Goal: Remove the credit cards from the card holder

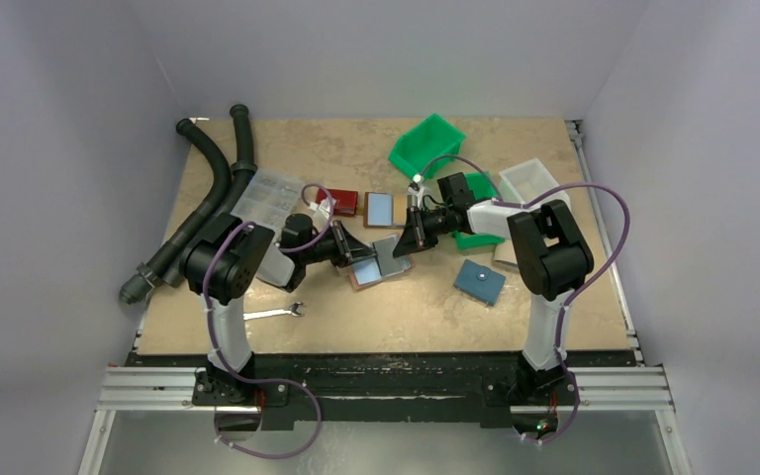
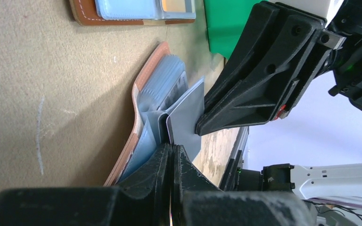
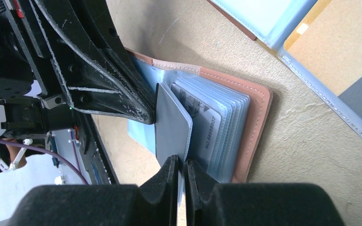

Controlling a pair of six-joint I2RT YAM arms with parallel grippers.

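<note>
An open card holder with tan stitched cover lies mid-table, its clear sleeves holding printed cards. A dark grey card stands tilted out at the sleeves' side. My left gripper is at that card's inner edge; in the left wrist view its fingertips are together, shut, with anything between them unclear. My right gripper is on the card's other end; in the right wrist view its narrowly spaced fingertips straddle the card's edge, whether gripping it is unclear.
Another open holder and a red case lie behind. A blue case is at front right, green bins at back, pipes and a wrench at left. Bare table is at front centre.
</note>
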